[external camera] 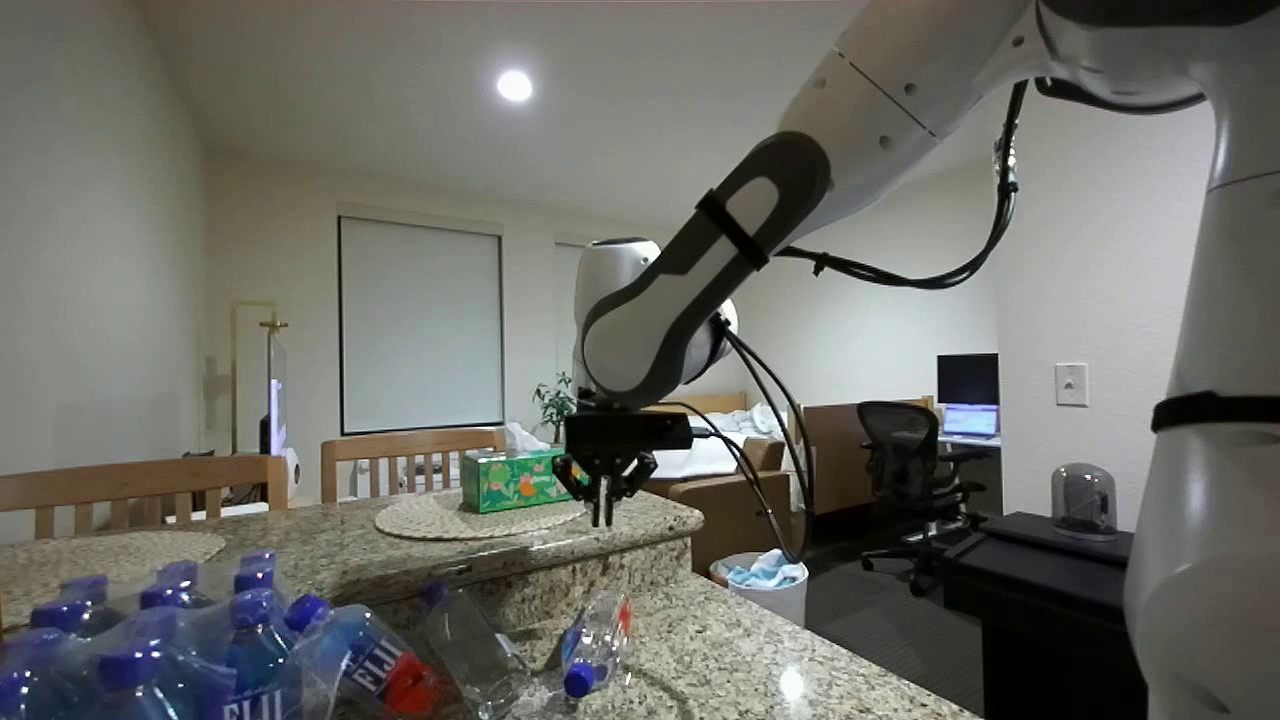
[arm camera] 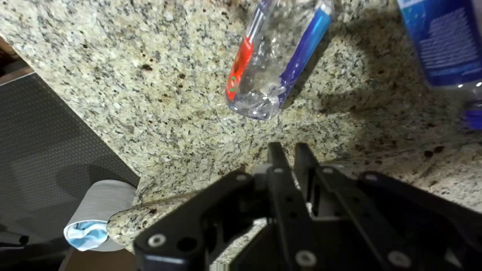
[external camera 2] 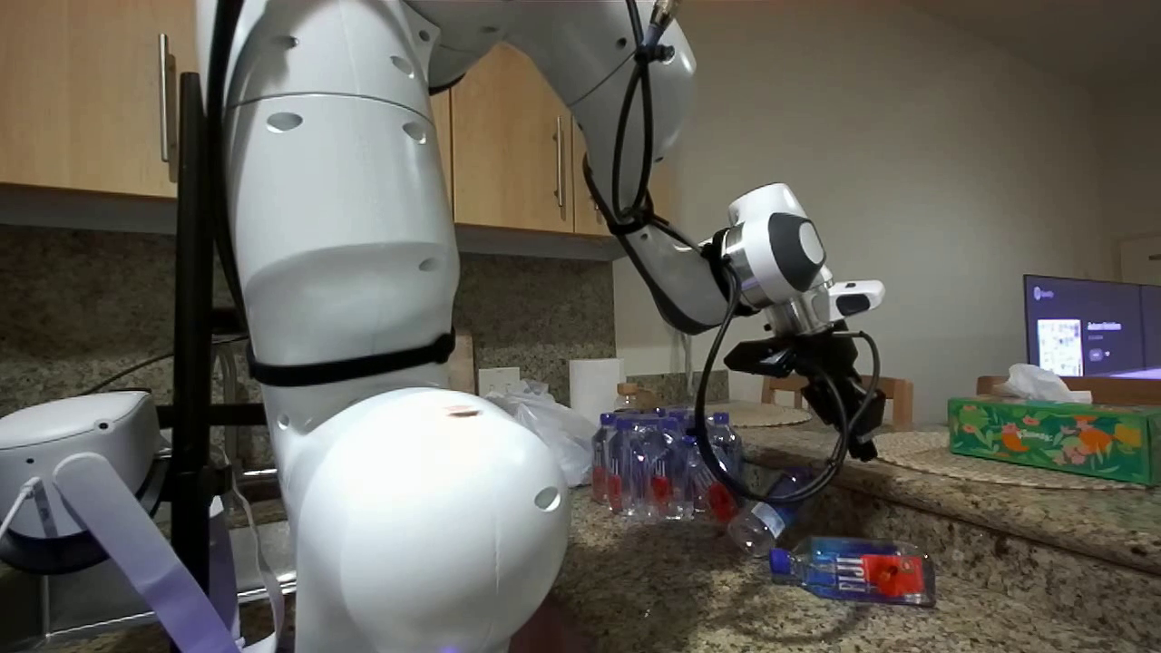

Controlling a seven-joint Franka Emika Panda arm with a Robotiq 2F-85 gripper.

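My gripper hangs above the counter, its fingers apart by a narrow gap with nothing between them. In exterior view 1 the gripper (external camera: 602, 516) points down, clear of the bottles. Below it a clear bottle with a blue cap (external camera: 596, 642) lies on its side. A second bottle (external camera: 474, 648) is tipped over to its left. The third, a FIJI bottle (external camera: 378, 660), leans or lies by the wrapped pack. In the wrist view the nearest clear bottle (arm camera: 266, 67) lies ahead of the fingertips, and a blue-labelled bottle (arm camera: 445, 45) is at the upper right.
Several upright bottles in clear wrap (external camera: 144, 654) stand at the left. On the raised ledge, a green tissue box (external camera: 516, 478) rests on a woven mat (external camera: 414, 518). Past the counter's edge a bin (external camera: 768, 588) stands on the floor. Counter right of the bottles is bare.
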